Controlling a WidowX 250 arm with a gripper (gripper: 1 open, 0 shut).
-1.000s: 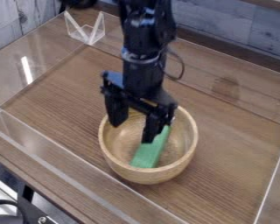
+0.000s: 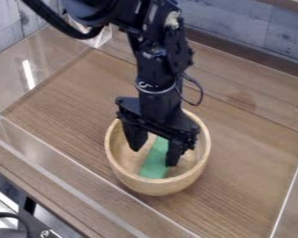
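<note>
My black gripper [image 2: 156, 136] reaches down into a light wooden bowl [image 2: 159, 185] at the centre of the camera view. Its fingers stand apart, one toward the left of the bowl and one toward the right, around a green object [image 2: 155, 164] lying on the bowl's floor. The green object is partly hidden by the gripper, and whether the fingers touch it cannot be told.
The bowl stands on a wooden table [image 2: 245, 186] with clear room to the left and right. A grey plank wall [image 2: 251, 28] runs behind. Cables and metal framing sit at the lower left corner.
The arm has come forward and lower over the bowl, with the gripper now further down over the green object. The bowl has stayed in about the same place.
</note>
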